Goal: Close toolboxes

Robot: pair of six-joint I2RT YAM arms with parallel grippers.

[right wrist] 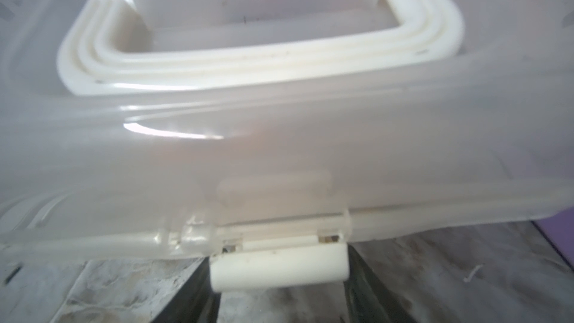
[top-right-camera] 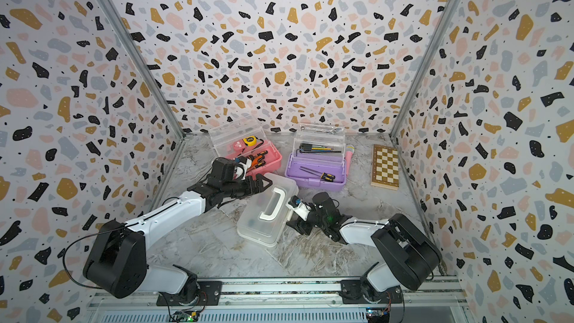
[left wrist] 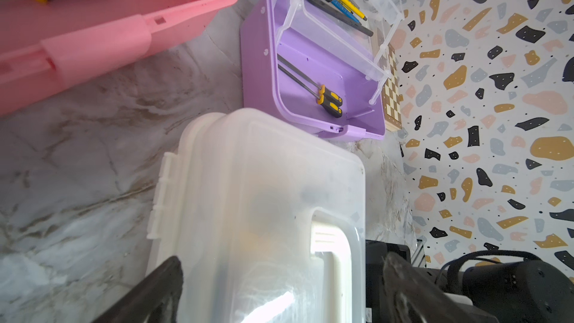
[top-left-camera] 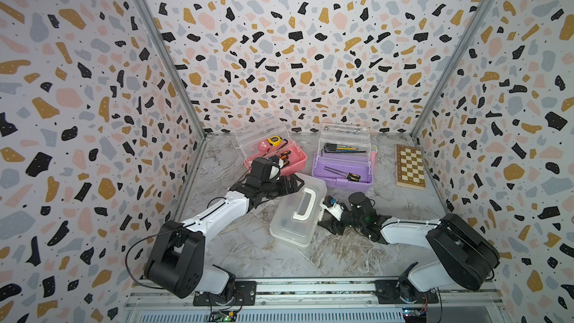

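A white toolbox (top-left-camera: 291, 221) with a translucent lid lies in front, its lid down over the base. On its near side in the right wrist view a white latch (right wrist: 279, 268) sits between the fingers of my right gripper, which is part open. Over the far left part of that lid stands my left gripper, open and holding nothing. Behind it are a pink toolbox (top-left-camera: 296, 164) and a purple toolbox (top-left-camera: 342, 181), their clear lids standing open. Screwdrivers (left wrist: 326, 98) lie in the purple box.
A wooden chessboard (top-left-camera: 410, 167) lies at the right rear. Close behind the white box stands the purple one, with little space between. Bare marble tabletop (top-left-camera: 352, 257) shows in front and to the right.
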